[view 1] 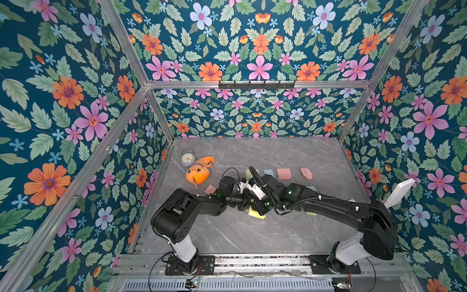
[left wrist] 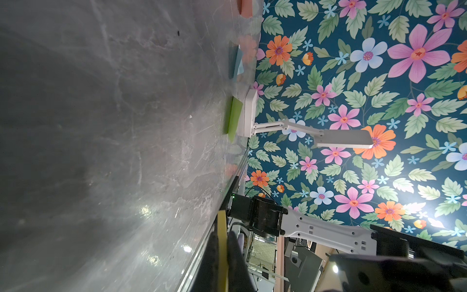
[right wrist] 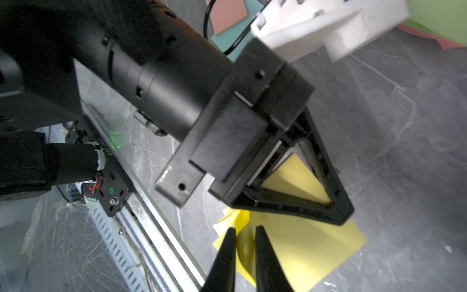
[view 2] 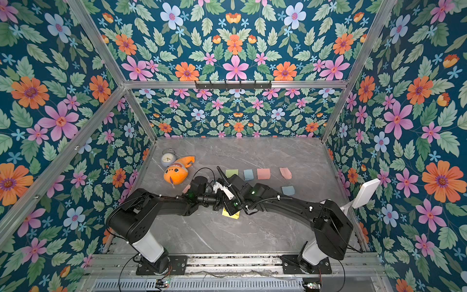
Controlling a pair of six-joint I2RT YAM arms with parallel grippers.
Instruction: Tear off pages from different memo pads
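A yellow memo pad [right wrist: 311, 243] is held up off the table's front middle by my left gripper, partly hidden under both grippers. My left gripper [view 1: 245, 197] is shut, gripping the pad between its fingers; yellow shows at its fingertips in the left wrist view. My right gripper hangs over the pad's left edge, its fingertips close together at a curled-up yellow sheet; whether they pinch it is unclear. Green [view 2: 232, 172], blue [view 2: 248, 174] and pink [view 2: 263, 173] squares lie behind the grippers.
An orange plush toy [view 1: 197, 172] and an alarm clock [view 1: 188, 158] stand at the back left. More loose squares lie to the right, including a curled pink one [view 2: 285, 172]. The back and front table areas are mostly clear.
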